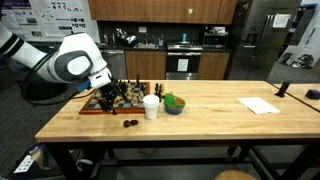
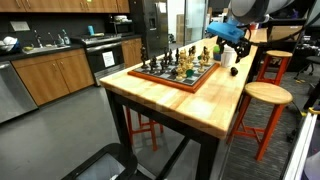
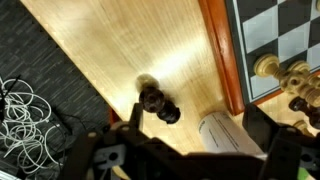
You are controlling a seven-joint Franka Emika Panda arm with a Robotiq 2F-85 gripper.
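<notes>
A dark chess piece (image 3: 168, 112) lies on the wooden table (image 3: 110, 40) in the wrist view, off the board. From exterior view 1 the same dark piece (image 1: 130, 123) is near the front edge, left of the white cup (image 1: 151, 106). My gripper hangs above the table, open, its dark fingers wide apart with nothing between them. The chessboard (image 2: 178, 80) carries several dark and light pieces; its brown border (image 3: 226, 55) runs beside the lying piece.
The white cup (image 3: 222, 133) stands close to the board's border, beneath the gripper. A green bowl (image 1: 174, 104) with things in it is right of the cup. Bare table extends to a white paper (image 1: 258, 105). Stools (image 2: 262, 115) stand beside the table.
</notes>
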